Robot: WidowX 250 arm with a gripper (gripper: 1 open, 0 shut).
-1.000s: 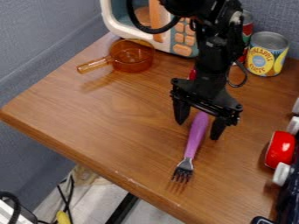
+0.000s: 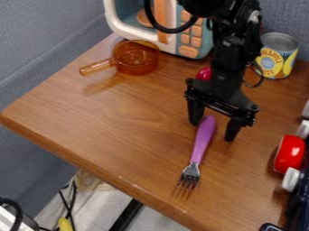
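Observation:
My black gripper (image 2: 215, 122) hangs low over the table, open, with its fingers either side of the upper end of a purple-handled fork (image 2: 200, 149). The fork lies on the wood with its metal tines toward the front edge. Whether the fingers touch the handle I cannot tell.
An orange pan (image 2: 134, 58) sits at the back left beside a toy microwave (image 2: 121, 13). A yellow can (image 2: 274, 61) and a red fruit (image 2: 203, 73) stand at the back. A red object (image 2: 287, 155) and dark items line the right edge. The left of the table (image 2: 85, 126) is otherwise clear.
My gripper has moved slightly to the right and a little down in the view over the last second. The fork has stayed in place.

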